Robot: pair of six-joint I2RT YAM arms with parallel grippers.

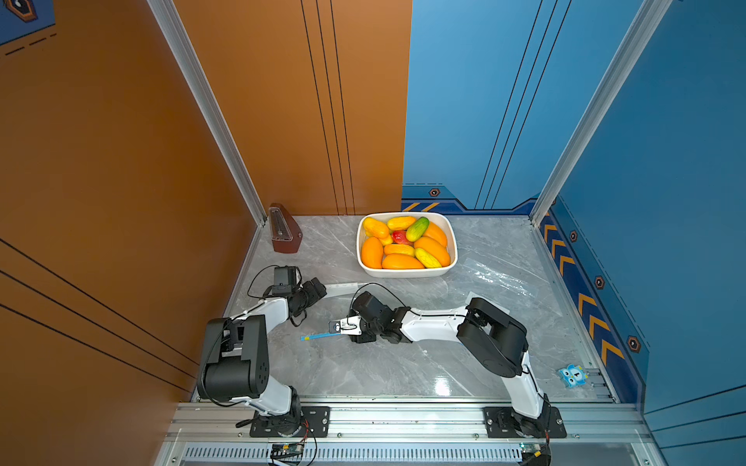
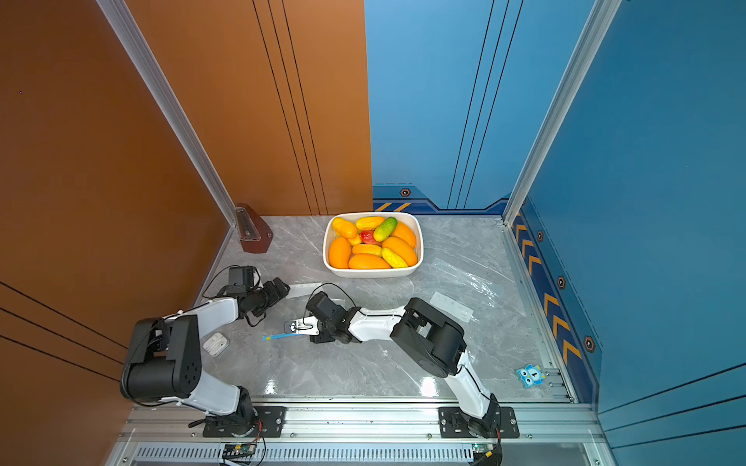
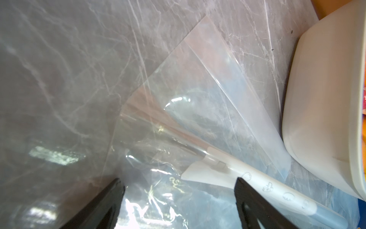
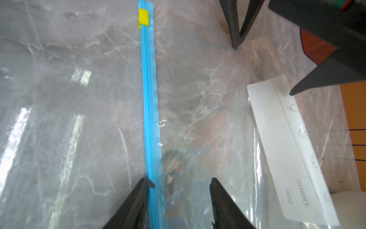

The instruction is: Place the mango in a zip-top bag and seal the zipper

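Observation:
A clear zip bag lies flat on the table, with a blue zip strip, a yellow slider at the strip's end, and a white label. My right gripper is open over the bag; one finger is at the blue strip, the other over clear film. Above the label end, my left gripper stands open, fingers apart, over loose, wrinkled film. Whether they touch the film I cannot tell. Orange and yellow mangoes rest in a white tub behind the bag.
The tub also holds a green fruit and a red one. A brown metronome-like box stands back left. More clear film and a white label lie at right. A blue owl packet sits front right.

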